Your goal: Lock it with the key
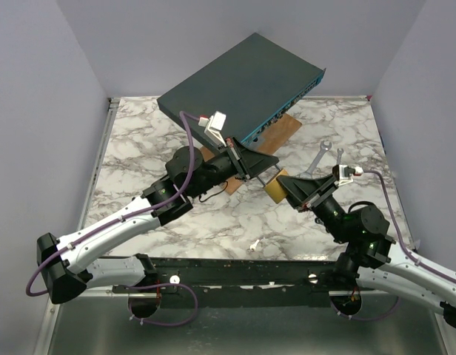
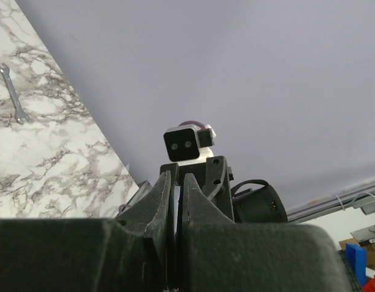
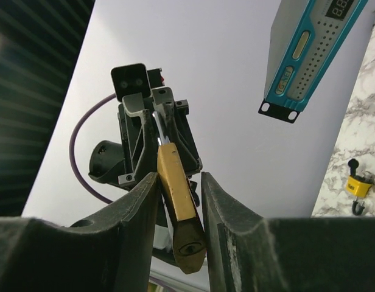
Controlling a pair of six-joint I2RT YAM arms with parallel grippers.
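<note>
A brass padlock (image 1: 275, 189) hangs in the air between the two grippers. My left gripper (image 1: 275, 161) is shut on its silver shackle (image 3: 161, 129). At the padlock's body, my right gripper (image 1: 284, 182) stands part open. In the right wrist view the brass body lies in the gap between the fingertips, its keyhole end toward the camera. Whether a pad touches the body, I cannot tell. No key shows in the right gripper. A small bright piece (image 1: 255, 245), possibly a key, lies on the marble near the front edge.
A large dark box (image 1: 243, 85) with a blue front leans over a wooden board (image 1: 280, 135) at the back. Two wrenches lie to its right, the larger wrench (image 1: 317, 157) among them. Bare marble (image 1: 124, 148) lies at the left.
</note>
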